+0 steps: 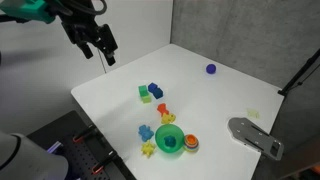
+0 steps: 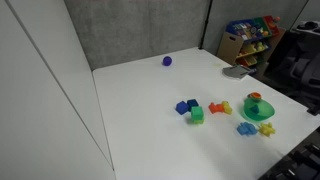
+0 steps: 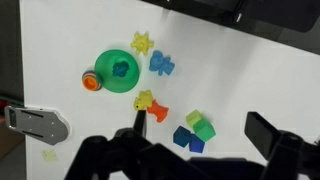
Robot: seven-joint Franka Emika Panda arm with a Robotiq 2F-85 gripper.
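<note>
High above the white table's near left side, my gripper (image 1: 97, 52) stands open. Its dark fingers are wide apart in the wrist view, with nothing held between them. Below lie a green block (image 3: 203, 130) and blue blocks (image 3: 181, 136) close together. A red-orange figure (image 3: 159, 114) rests against a yellow one (image 3: 144, 99). Nearby are a blue figure (image 3: 162, 64) and another yellow figure (image 3: 142, 43). A green bowl (image 3: 104, 73) holds a small dark blue piece (image 3: 121, 69). Beside its rim is a round, orange-topped item (image 3: 92, 81) with colourful stripes.
A grey flat device (image 1: 255, 137) lies at the table's far right edge. One dark blue ball (image 2: 167, 61) sits alone near the back. A shelf of colourful bins (image 2: 248, 42) stands beyond the table. Much of the tabletop is clear.
</note>
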